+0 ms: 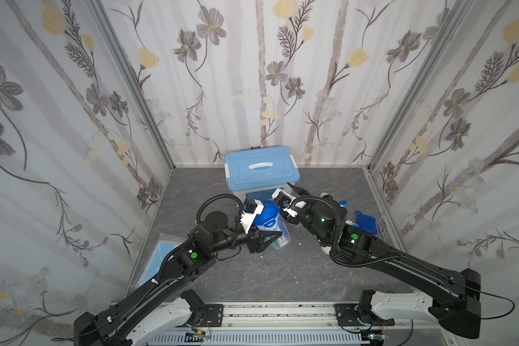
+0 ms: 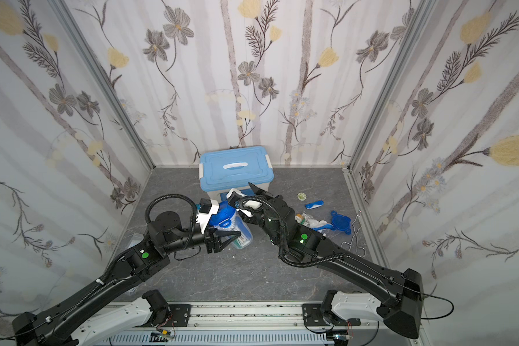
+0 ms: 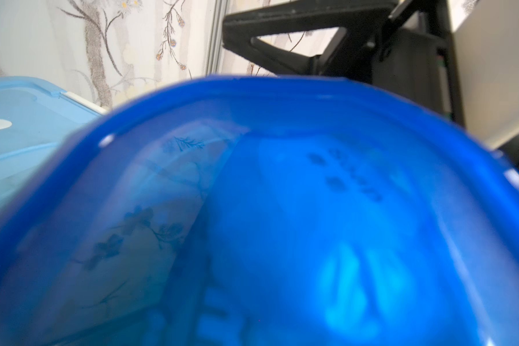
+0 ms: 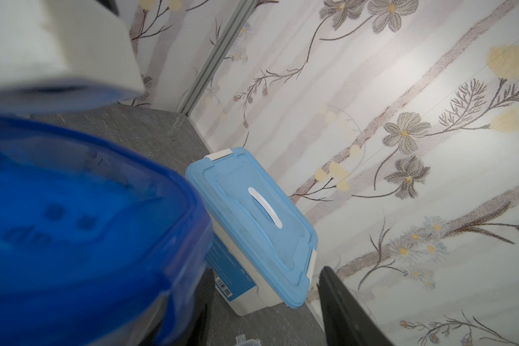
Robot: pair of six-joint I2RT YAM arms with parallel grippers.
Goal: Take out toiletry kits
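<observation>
A clear container [image 1: 282,236] with a rounded blue lid [image 1: 265,214] stands tilted between my two arms, several small items showing faintly inside. The lid [image 3: 305,230] fills most of the left wrist view and hides my left fingertips there. From above, my left gripper [image 1: 274,241] has its fingers across the front of the container; how firmly they grip cannot be told. At the container's right side is my right gripper. Its fingers [image 4: 340,308] look apart in the right wrist view, and the blue lid [image 4: 86,230] is close at their left; what they touch is unclear.
A closed storage box [image 2: 236,167] with a light blue lid stands at the back wall. To the right lie a blue mesh-like piece [image 2: 340,222], a small blue item [image 2: 314,204], a round disc [image 2: 301,196] and a wire piece [image 2: 357,236]. The front floor [image 2: 259,276] is clear but for a light blue item in clear plastic at the left.
</observation>
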